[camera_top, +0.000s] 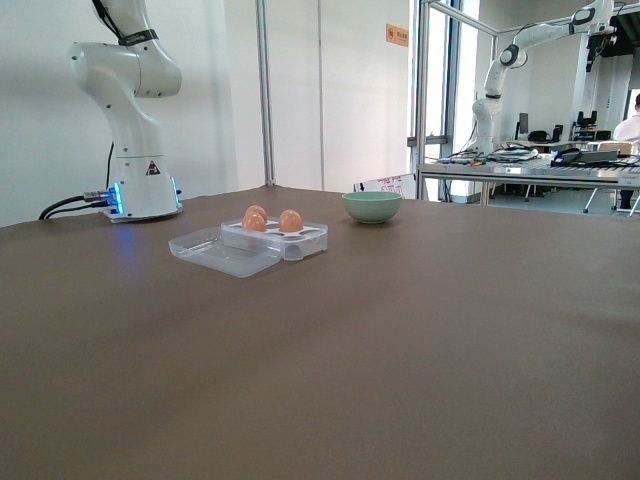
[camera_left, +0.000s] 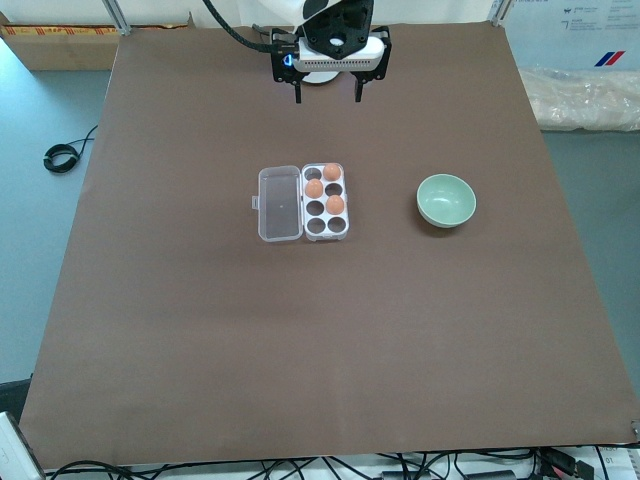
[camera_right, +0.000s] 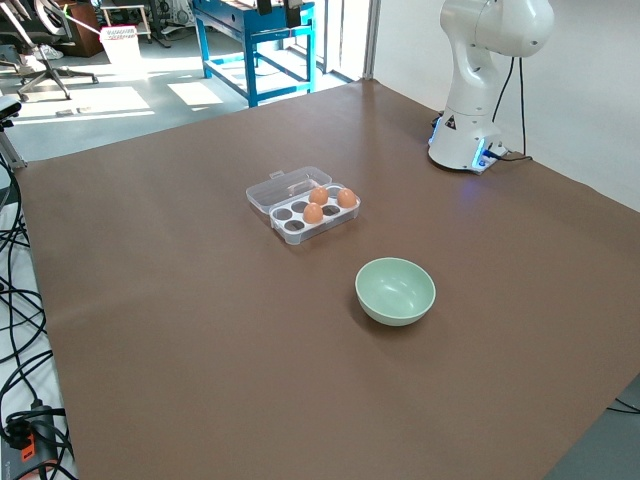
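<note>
A clear egg carton (camera_left: 316, 227) lies with its lid (camera_left: 280, 203) open on the brown table, holding three brown eggs (camera_left: 336, 204) among empty cups. To its right in the left view is an empty mint green bowl (camera_left: 446, 199), also seen as a green bowl (camera_right: 395, 291) in the right view. My gripper (camera_left: 327, 92) hangs at the back of the table, beyond the carton and bowl, with its two fingers wide apart and nothing between them.
The table (camera_left: 300, 350) is otherwise bare, with wide free room around both objects. The white arm base (camera_right: 462, 140) stands at one edge. Cables run along another edge.
</note>
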